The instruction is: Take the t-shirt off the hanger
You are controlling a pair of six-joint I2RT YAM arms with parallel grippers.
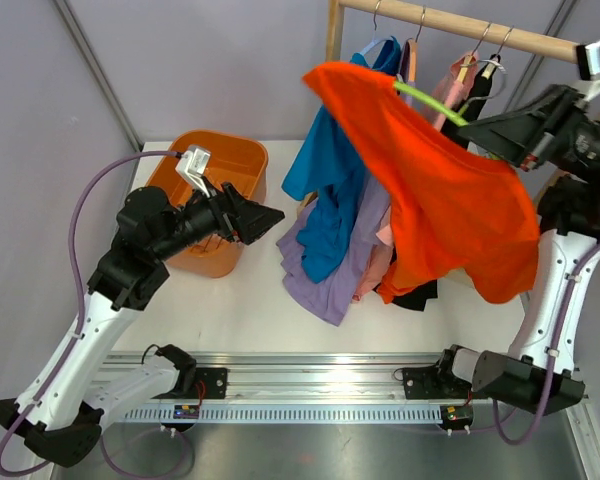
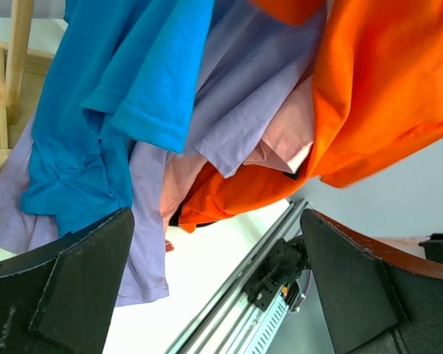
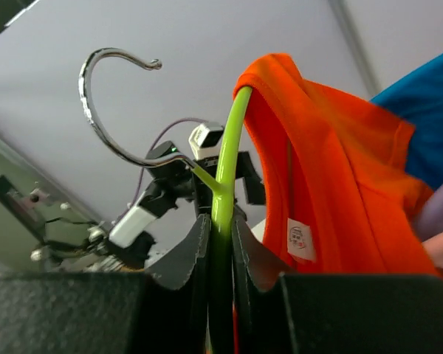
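An orange T-shirt [image 1: 440,220] drapes from a green hanger [image 1: 430,101], whose metal hook [image 3: 88,96] is free of the rail. My right gripper [image 1: 500,140] is closed around the green hanger's bar; in the right wrist view the shirt's collar covers the upper end of that bar. My left gripper [image 1: 260,222] stands open over the white floor, left of the hanging clothes, with nothing between its fingers; in the left wrist view the blue shirt [image 2: 148,74] and the orange fabric lie beyond it.
A wooden rail [image 1: 450,22] holds several garments, including lilac [image 1: 320,300], pink and black ones. An orange basket [image 1: 195,145] stands at back left, behind my left arm. The white floor [image 1: 220,315] is clear at the front left.
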